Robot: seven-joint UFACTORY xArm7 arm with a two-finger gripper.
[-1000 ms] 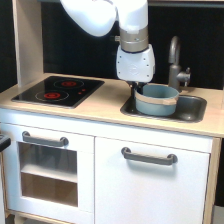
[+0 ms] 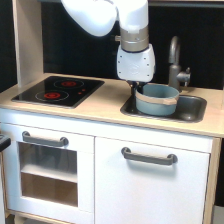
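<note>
A blue-green pot (image 2: 158, 103) hangs over the dark sink at the right of the counter, its rim above the sink's edge. My gripper (image 2: 137, 88) reaches down from above at the pot's left side, with its white hand over the sink. The dark fingers are small and blend with the sink and the pot's edge. Whether they are apart, or closed on the rim or a handle, is hidden from this angle.
A grey metal faucet (image 2: 177, 65) rises behind the pot. On the left lies a black stovetop (image 2: 58, 91) with two red burners. Wooden counter (image 2: 103, 104) between stove and sink is bare. White cabinet doors with grey handles (image 2: 149, 156) stand below.
</note>
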